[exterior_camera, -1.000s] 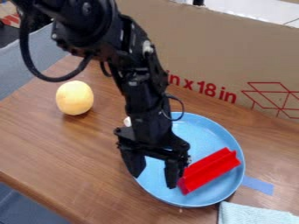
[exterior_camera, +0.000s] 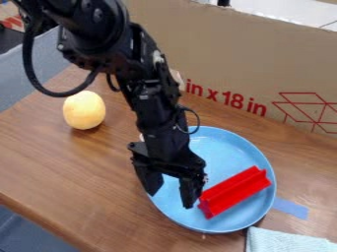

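My black gripper is low over the left part of a light blue plate, its fingers apart; whether anything sits between them is hard to make out. A red block-like piece lies on the right side of the plate, beside my right finger. A pale yellow round object stands on the wooden table, left of the arm. Part of the plate is hidden behind my gripper and arm.
A cardboard box with red print stands along the back. A light cloth lies at the bottom right, and a blue strip is beside the plate. Bare table fills the left.
My gripper and upper arm have shifted slightly to the left. The plate, red piece and yellow object have not visibly moved.
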